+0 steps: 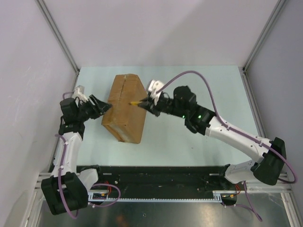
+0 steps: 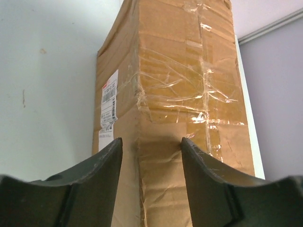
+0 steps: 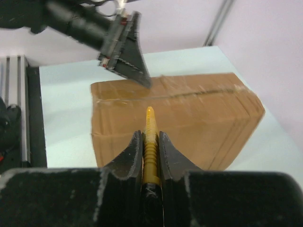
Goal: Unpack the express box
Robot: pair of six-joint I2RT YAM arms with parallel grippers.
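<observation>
A taped cardboard box (image 1: 124, 101) stands on the white table, its long side running front to back; a shipping label (image 2: 108, 103) shows on one face in the left wrist view. My left gripper (image 1: 101, 106) is at the box's left side, fingers part open; in the left wrist view its fingertips (image 2: 188, 145) are at the taped edge. My right gripper is shut on a yellow-handled tool (image 3: 151, 156), whose tip points at the box's side from the right.
The white table (image 1: 213, 85) is clear to the right of and behind the box. Walls and metal rails bound it on the sides, and a dark strip runs along the front.
</observation>
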